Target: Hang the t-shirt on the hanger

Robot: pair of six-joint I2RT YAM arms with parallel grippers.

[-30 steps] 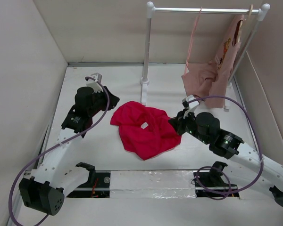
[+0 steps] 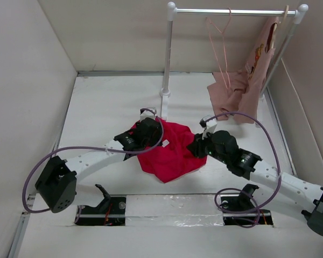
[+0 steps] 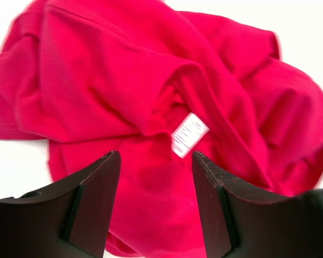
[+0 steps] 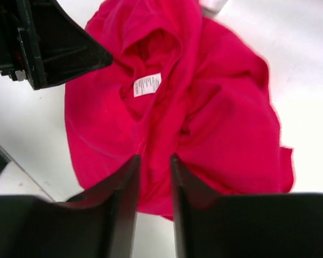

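Note:
A crumpled red t-shirt (image 2: 172,158) with a white label (image 3: 189,134) lies on the white board. My left gripper (image 2: 149,130) hovers over its left part, open; in the left wrist view its fingers (image 3: 94,199) are apart with red cloth beneath. My right gripper (image 2: 196,148) is at the shirt's right side; in the right wrist view its blurred fingertips (image 4: 156,164) are fairly close, over the cloth, and I cannot tell whether they touch it. A pink hanger (image 2: 224,51) hangs from the rail.
A white rack rail (image 2: 229,12) spans the back right. A pink garment (image 2: 247,80) hangs at its right end, reaching the board. The board is clear left of the shirt (image 2: 86,113). Walls enclose the sides and back.
My left gripper has swept right from the board's left side onto the red shirt. The right arm has shifted slightly left and down. The pink hanger has swung.

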